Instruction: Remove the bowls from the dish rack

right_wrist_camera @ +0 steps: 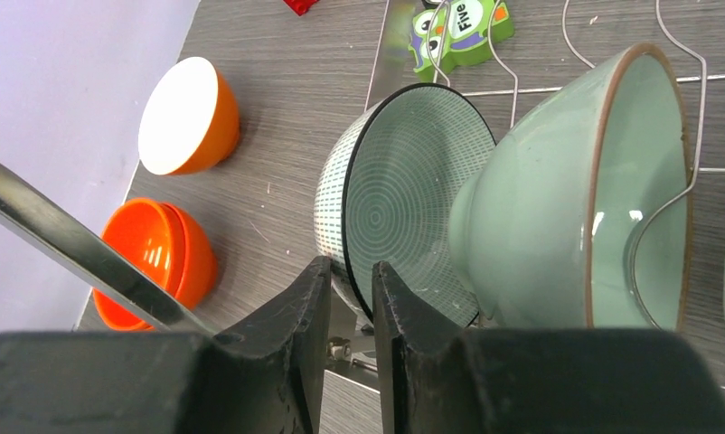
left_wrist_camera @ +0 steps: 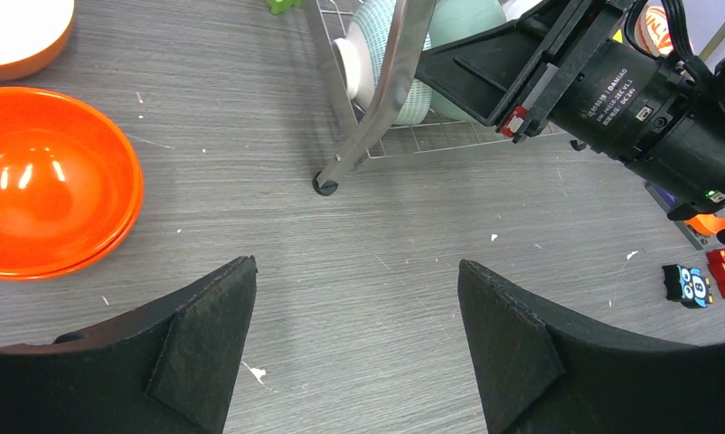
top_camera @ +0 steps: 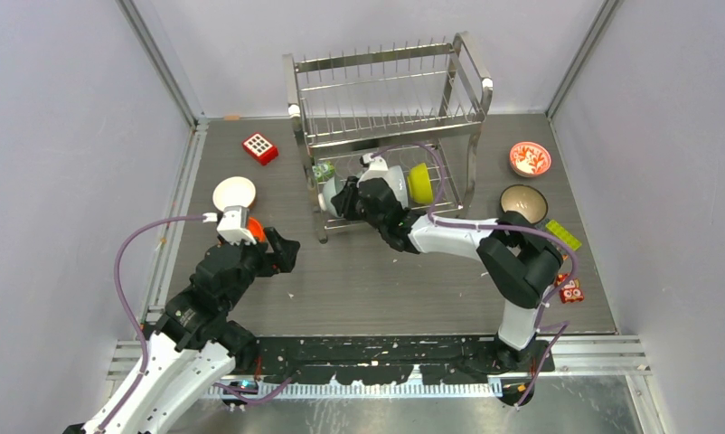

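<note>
The dish rack (top_camera: 386, 136) holds bowls on its lower level: a white-and-grey textured bowl (right_wrist_camera: 404, 194), a celadon bowl (right_wrist_camera: 540, 226) and a yellow bowl (top_camera: 420, 183). My right gripper is at the rim of the textured bowl, one finger against its outer side and the other by the inside, the fingers narrowly apart; whether they grip the rim I cannot tell. My left gripper hangs open over the bare table at the rack's left front, nothing between its fingers.
Orange bowls (left_wrist_camera: 51, 181) and a white-and-orange bowl (right_wrist_camera: 183, 113) stand left of the rack. A dark bowl (top_camera: 523, 203) and a red patterned bowl (top_camera: 530, 158) stand at right. The front middle of the table (top_camera: 377, 289) is clear.
</note>
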